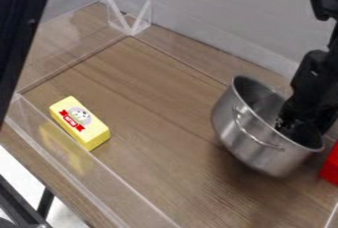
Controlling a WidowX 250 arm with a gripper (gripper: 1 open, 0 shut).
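A steel pot [248,138] stands on the wooden tray floor at the right, its mouth tipped toward the back right. My black gripper [297,123] reaches down from the upper right into the pot's right side; its fingers are hidden in the dark interior and by the rim, so whether it is open or shut is not clear.
A yellow box [79,122] with a red label lies at the left. A red object [330,167] sits at the right edge beside the pot. A clear plastic bracket [128,20] stands at the back left. The middle of the wooden floor [152,104] is clear.
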